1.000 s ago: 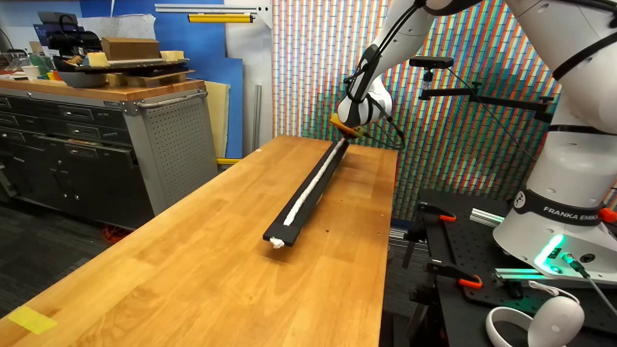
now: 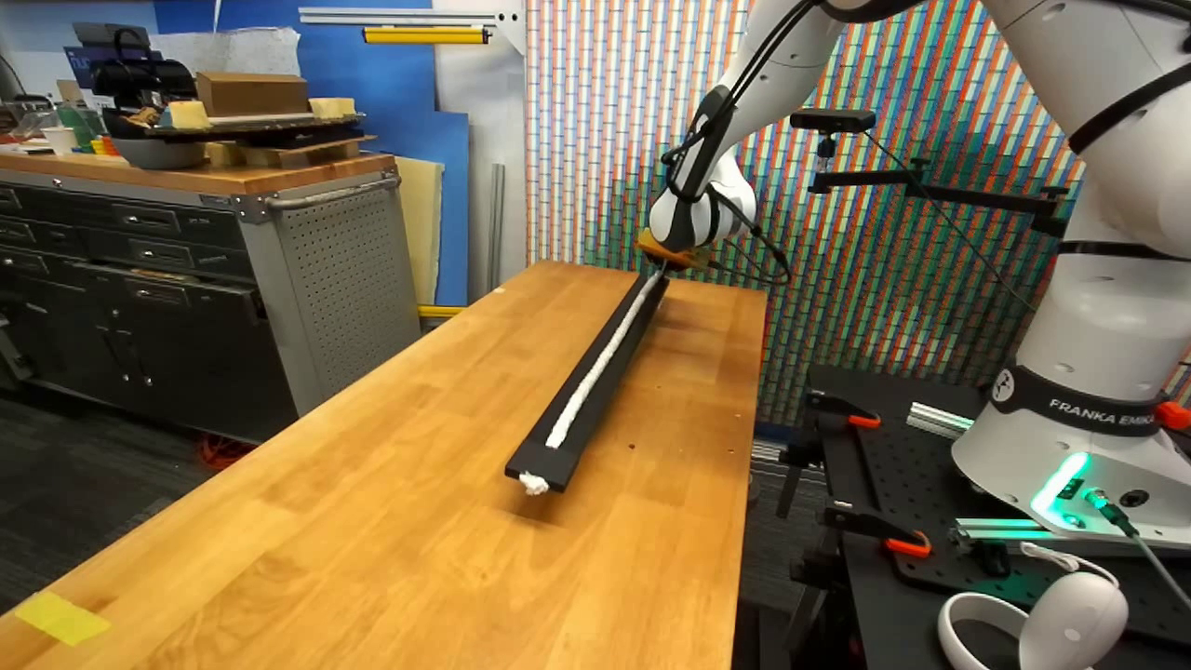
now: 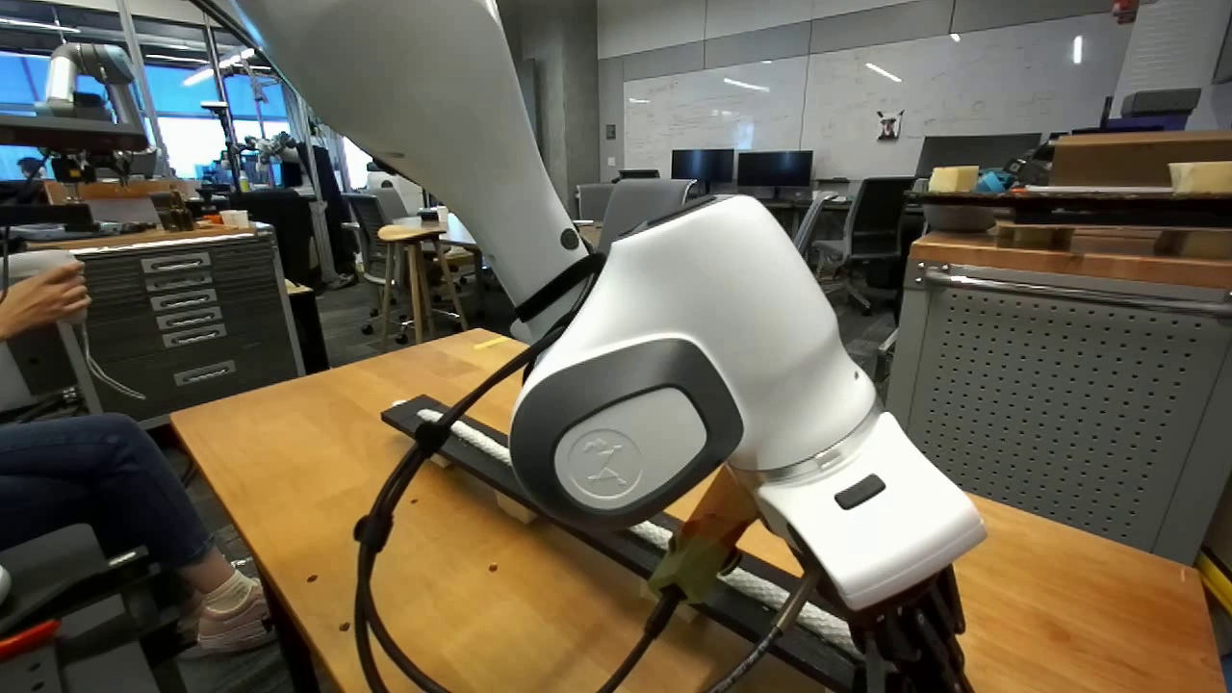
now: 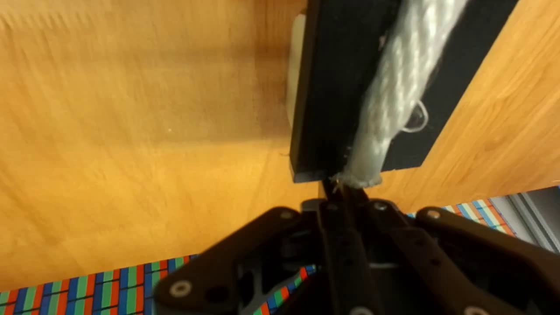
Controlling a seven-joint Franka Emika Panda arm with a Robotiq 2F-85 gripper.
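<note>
A long black board (image 2: 632,342) lies lengthwise on the wooden table, with a white rope (image 2: 604,356) along its top. The rope's near tip pokes out at the board's near end in exterior view 1. At the far end, my gripper is shut right by the frayed rope end (image 4: 362,176) and the board's end edge; whether it touches either cannot be told. No object shows clearly between its fingers. The arm's hand (image 3: 872,508) stands low over the table in exterior view 2, and the fingertips are cut off there.
Small wooden blocks (image 3: 516,508) show under the board. The table (image 2: 368,491) is bare on both sides. Beyond its far edge hangs a striped colourful curtain (image 2: 603,134). A seated person (image 3: 104,485) is at the left of exterior view 2.
In exterior view 1 the board, with its rope, has shifted slightly toward the camera. The hand at the far end has dipped a little and tilted.
</note>
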